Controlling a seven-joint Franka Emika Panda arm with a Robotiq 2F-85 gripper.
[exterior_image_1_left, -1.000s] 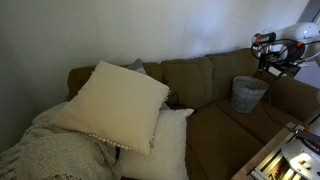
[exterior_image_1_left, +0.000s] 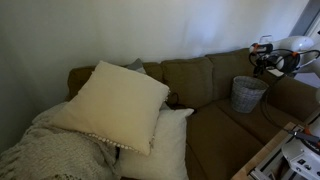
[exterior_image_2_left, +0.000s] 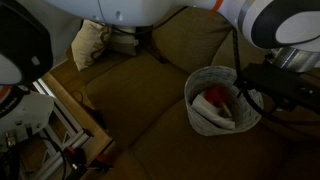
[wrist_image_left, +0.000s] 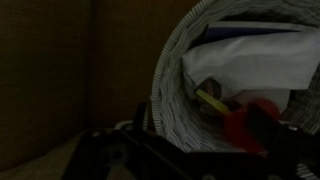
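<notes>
A pale woven basket (exterior_image_1_left: 247, 94) stands on the brown sofa, toward the right end in exterior view 1. Looking into it from the wrist, I see a white cloth (wrist_image_left: 250, 62), a red item (wrist_image_left: 240, 128) and a thin yellow piece (wrist_image_left: 211, 101). The white and red contents also show inside the basket (exterior_image_2_left: 191, 103) in exterior view 2. My gripper is open above the basket's rim, its dark fingers spread apart along the bottom of the wrist view. Nothing shows held between them.
A large cream pillow (exterior_image_1_left: 115, 103), a white pillow (exterior_image_1_left: 168, 150) and a knitted grey blanket (exterior_image_1_left: 58, 150) lie on the sofa's left. Sofa seat (exterior_image_1_left: 220, 135) is bare between them and the basket. A wooden table edge (exterior_image_1_left: 262, 158) is at lower right.
The gripper has come down slightly near the basket. Basket, pillows and blanket have stayed where they were.
</notes>
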